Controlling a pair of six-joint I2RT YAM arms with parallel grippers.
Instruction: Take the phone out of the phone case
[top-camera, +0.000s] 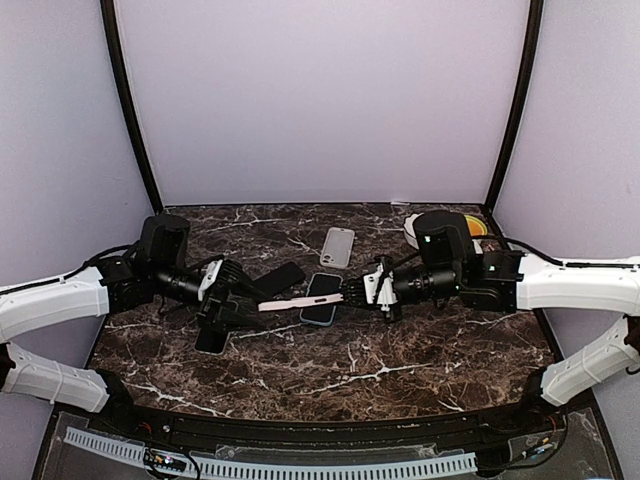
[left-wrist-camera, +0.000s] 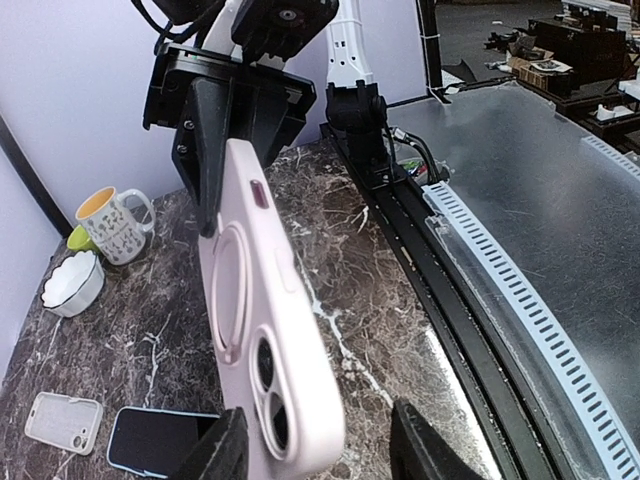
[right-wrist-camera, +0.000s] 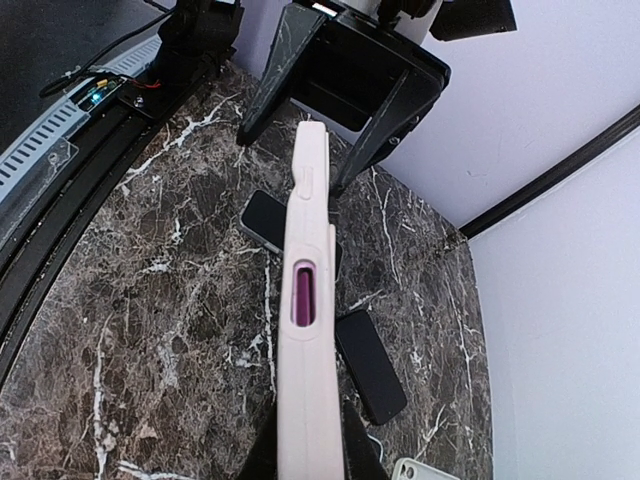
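Note:
A pale pink phone case (top-camera: 300, 302) with a ring on its back and camera lenses at one end is held above the table, edge up. My right gripper (top-camera: 350, 292) is shut on its far end; in the left wrist view the right gripper's fingers (left-wrist-camera: 212, 190) pinch it. My left gripper (top-camera: 255, 308) is open around the camera end, its fingers (left-wrist-camera: 228, 450) still apart in the left wrist view. From the right wrist view, the case's upright edge (right-wrist-camera: 307, 390) hides much of the middle, and the phone inside cannot be made out clearly.
Beneath the case a dark phone (top-camera: 321, 300) lies on the marble table. Other dark phones (top-camera: 276, 281) (top-camera: 213, 335) lie to the left. A clear case (top-camera: 338, 247) lies behind. At the back right stand a white bowl (left-wrist-camera: 73, 283) and a mug (left-wrist-camera: 115, 225).

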